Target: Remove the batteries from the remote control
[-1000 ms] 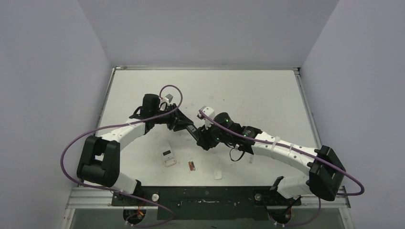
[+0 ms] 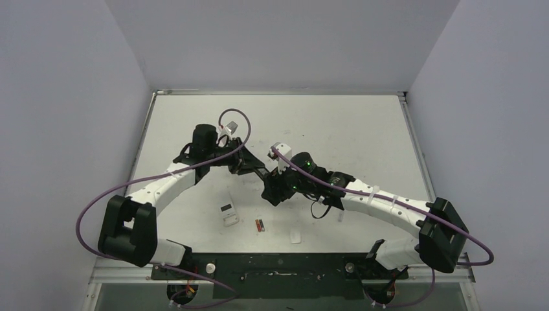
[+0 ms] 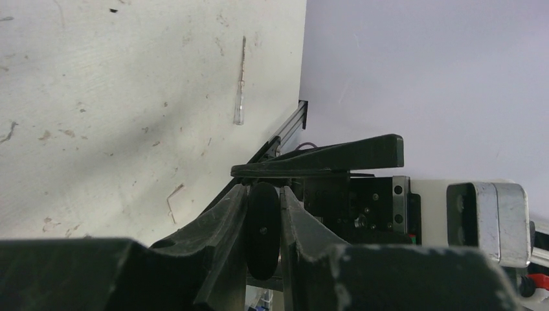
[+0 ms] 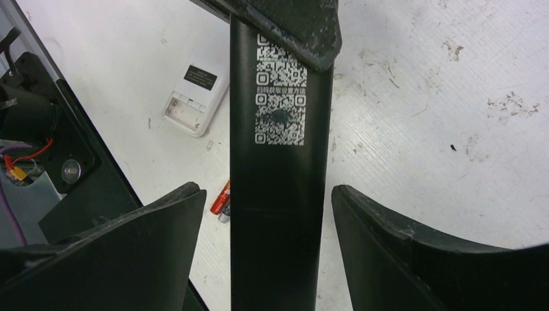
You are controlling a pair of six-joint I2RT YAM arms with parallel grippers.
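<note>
My left gripper is shut on a long black bar-shaped object, seen end-on in the left wrist view, with QR codes along its face. Its far end lies between the spread fingers of my open right gripper, with gaps visible on both sides. On the table below lies a white remote control (image 2: 228, 214); its battery compartment (image 4: 185, 113) is uncovered and looks empty. Two small batteries, one orange-red (image 4: 221, 197) and one dark (image 4: 225, 212), lie beside each other, partly hidden by the black object in the right wrist view.
A small white piece (image 2: 296, 237) rests near the table's front edge. A thin clear-handled tool (image 3: 239, 103) lies on the table near the right arm. The back of the white table (image 2: 311, 116) is bare.
My left arm has shifted slightly toward the back and right, carrying the black object with it. The right gripper has barely moved; remote and batteries lie unchanged.
</note>
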